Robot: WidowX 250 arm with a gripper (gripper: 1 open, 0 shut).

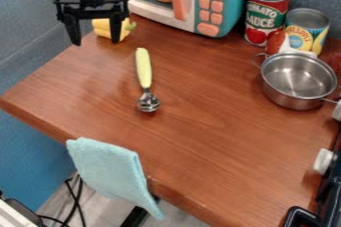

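Note:
My black gripper [96, 34] hangs at the upper left of the camera view, fingers apart, over the back corner of the wooden table [200, 131]. A small yellow object [107, 27] lies behind it, partly hidden by the gripper; whether it is between the fingers I cannot tell. A scoop with a pale yellow handle [144, 72] lies in the middle of the table, apart from the gripper.
A teal toy microwave [230, 2] stands at the back, with cans [266, 12] to its right. A steel pot [296, 77] sits at the right. A pale cloth [110, 171] drapes over the front edge. Mid-front is clear.

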